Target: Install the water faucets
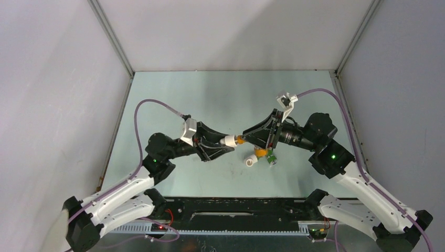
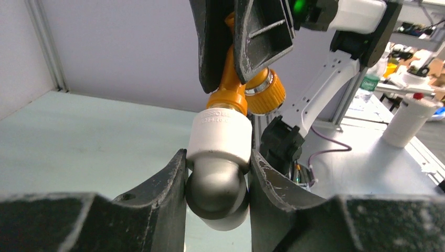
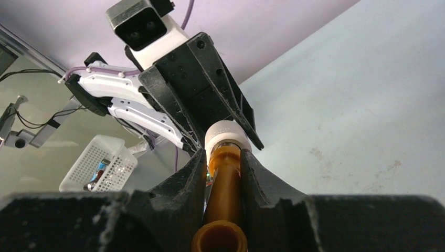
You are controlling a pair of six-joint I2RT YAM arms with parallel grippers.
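My left gripper is shut on a white fitting with a rounded metallic-looking end [image 2: 219,131], seen at centre in the top view. My right gripper is shut on an orange faucet part [image 3: 223,194]. The orange part meets the white fitting end to end between the two grippers; whether they are screwed together cannot be told. Below them on the board lie another white fitting [image 1: 250,161] and a small green-and-silver piece [image 1: 271,158], partly under the right gripper in the top view.
The pale board [image 1: 210,94] is clear at the back and sides, walled in around it. In the right wrist view a white perforated basket [image 3: 105,165] with small items stands beyond the arms.
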